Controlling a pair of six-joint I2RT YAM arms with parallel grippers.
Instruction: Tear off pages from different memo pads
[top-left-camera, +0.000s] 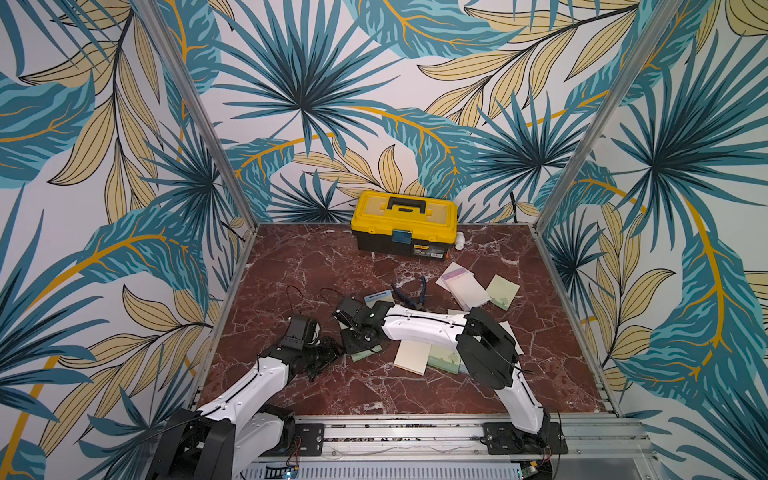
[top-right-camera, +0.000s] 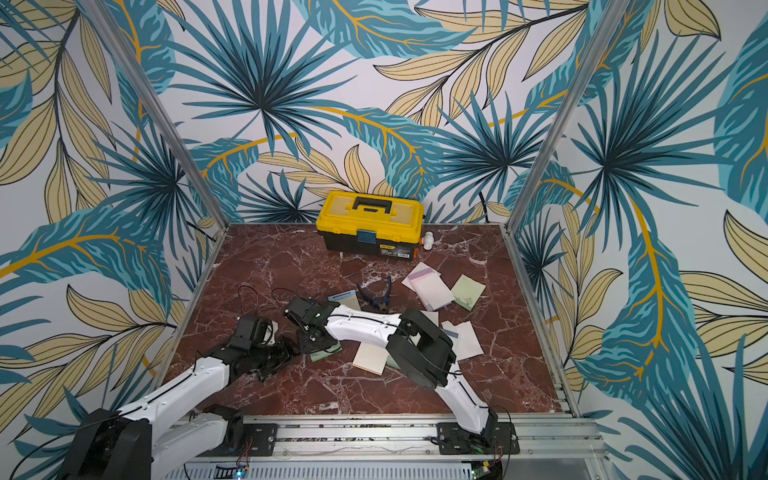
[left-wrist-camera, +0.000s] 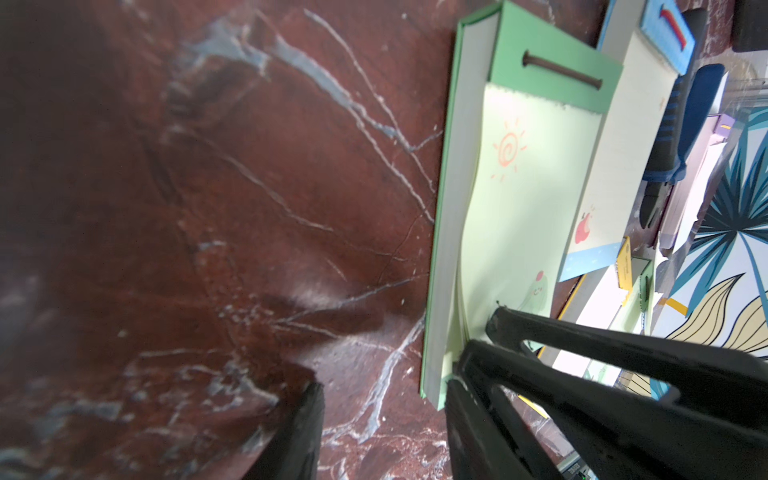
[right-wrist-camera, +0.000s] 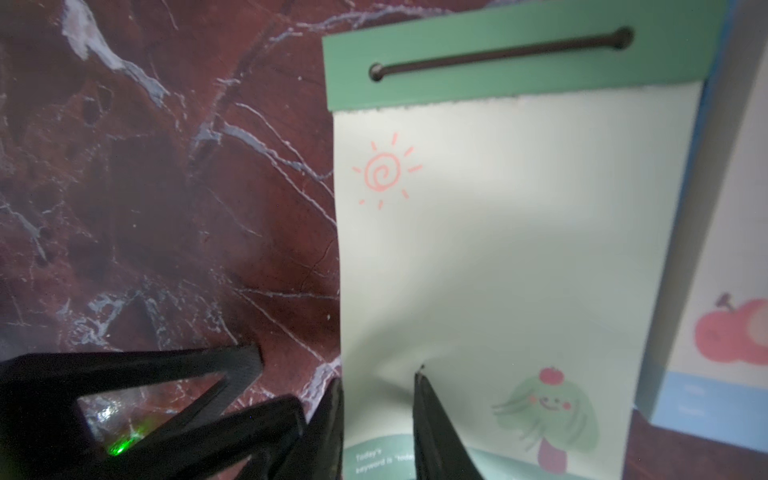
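A green-bound memo pad (left-wrist-camera: 524, 184) (right-wrist-camera: 512, 240), with drawings of a sun and a smiling mushroom-like figure, lies on the table. My right gripper is at the lower left part of its page, shut on the page, which bends slightly there. In the left wrist view, the right gripper's black fingers reach over the pad's near end. My left gripper (top-left-camera: 328, 356) is low beside that end, part open, with no page seen between its fingers. A blue-bound pad (left-wrist-camera: 608, 160) (right-wrist-camera: 728, 256) with an apple drawing lies alongside.
Dark pliers (top-left-camera: 412, 300) lie behind the pads. More pads and papers (top-left-camera: 468, 288) are spread over the middle and right. A yellow toolbox (top-left-camera: 404, 224) and small white object (top-left-camera: 460, 240) stand at the back. The table's left rear is mostly clear.
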